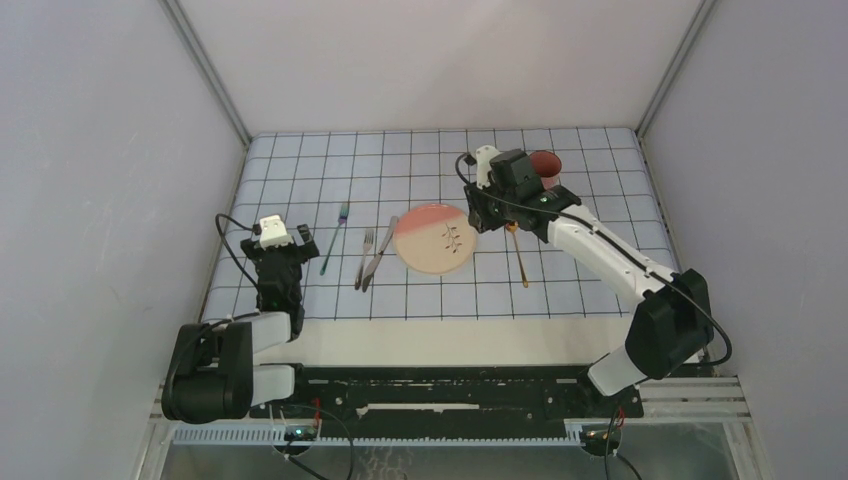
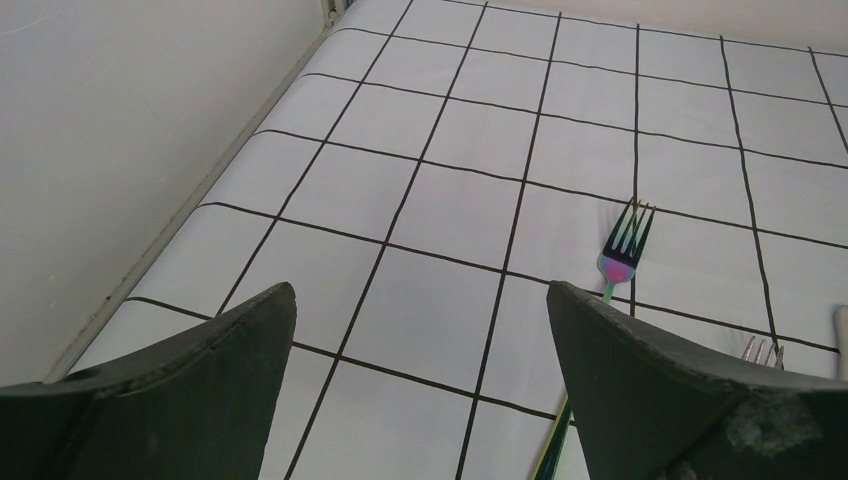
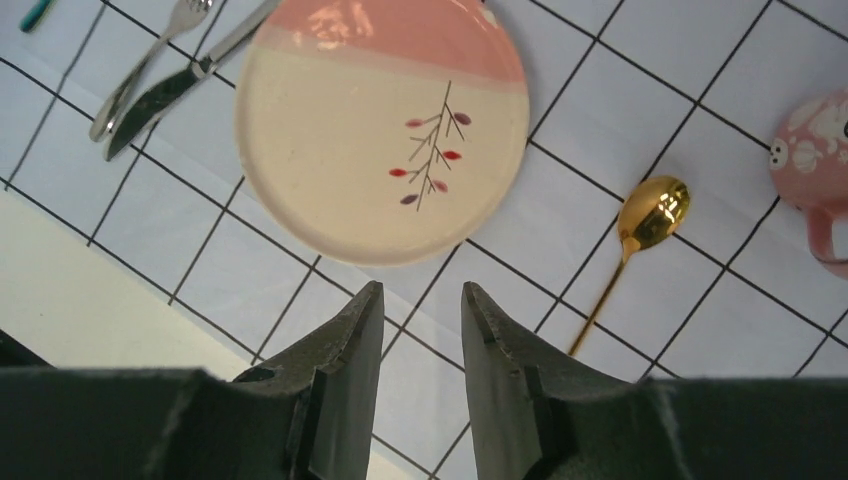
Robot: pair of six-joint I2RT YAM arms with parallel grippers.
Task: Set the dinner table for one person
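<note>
A round cream plate with a pink band point(image 1: 432, 245) lies near the middle of the table. To its left are a silver knife point(image 1: 380, 255) and a silver fork point(image 1: 364, 262) side by side, then a rainbow-green fork point(image 1: 335, 238). A gold spoon point(image 1: 519, 258) lies to the right, its bowl plain in the right wrist view. Behind it stands a pink mug point(image 1: 545, 165), partly covered by my right arm. Above the plate's right edge, my right gripper is part open, empty between its fingers. My left gripper stands open at the left, holding nothing.
A white cloth with black grid lines point(image 1: 310, 165) covers the table, with clear stretches at the back left and far right. Walls point(image 1: 110, 200) close in both sides. A bare pale strip point(image 1: 450, 340) runs along the front.
</note>
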